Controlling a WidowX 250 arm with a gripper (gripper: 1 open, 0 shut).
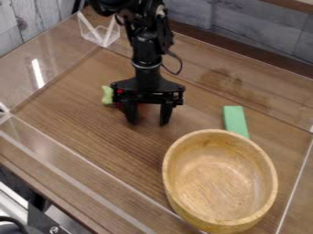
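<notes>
My black gripper (145, 102) reaches down to the wooden table just left of its centre. A small light-green object (108, 93) lies at its left side, partly hidden behind it. The fingers are open and hold nothing.
A large tan wooden bowl (218, 204) fills the front right. A green block (236, 122) lies behind it on the right. A clear plastic item (98, 27) sits at the back left. The left and front middle of the table (73, 137) are otherwise clear.
</notes>
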